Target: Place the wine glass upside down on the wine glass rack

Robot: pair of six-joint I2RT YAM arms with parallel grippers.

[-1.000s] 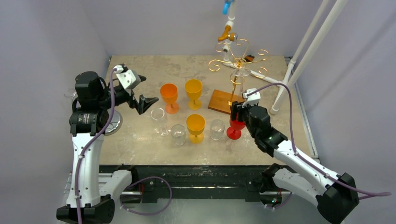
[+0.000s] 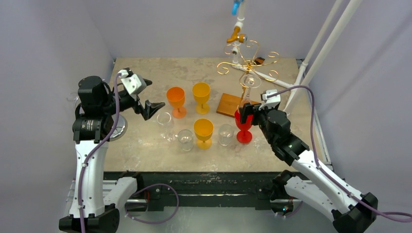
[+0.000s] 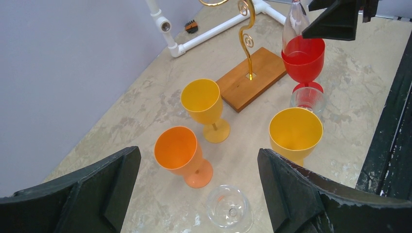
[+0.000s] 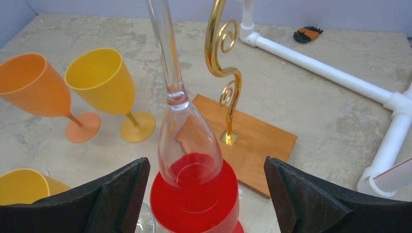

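A clear wine glass is upside down at the gold rack, its foot up by a front hook in the top view. In both wrist views its bowl overlaps the mouth of the red goblet, apparently inside it. The red goblet stands on the table. My right gripper is open, its fingers apart from the clear bowl on either side in its wrist view. On the left, my left gripper hangs open and empty. Another clear wine glass stands below it, near the orange goblet.
Yellow goblets and clear tumblers crowd the middle of the table. The rack's wooden base lies behind the red goblet. White pipes run along the back right. Bare table lies at the far left and front.
The red goblet leaned a moment ago and now stands more upright. The clear glass has swung at the rack. My right gripper has shifted slightly; the left arm has not moved.
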